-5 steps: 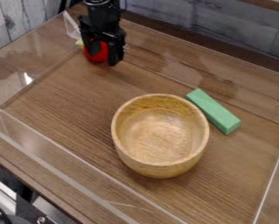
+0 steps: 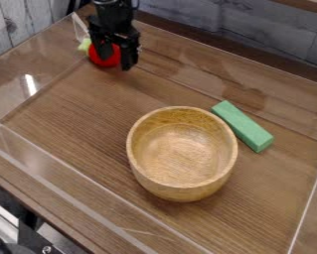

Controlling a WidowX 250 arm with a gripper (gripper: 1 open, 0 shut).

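My gripper (image 2: 115, 40) is at the top left of the camera view, a dark open gripper hanging over a red round object (image 2: 105, 57), which it partly hides. A small pale green item (image 2: 83, 45) shows just left of the red object. Whether the fingers touch the red object I cannot tell.
A tan oval bowl (image 2: 182, 149) stands at the lower middle. A green bar (image 2: 241, 125) lies to its upper right. The wooden table (image 2: 68, 159) is otherwise clear, with a dark edge at the lower left.
The gripper has shifted slightly toward the back and left, over the red object. The bowl and green bar have not moved.
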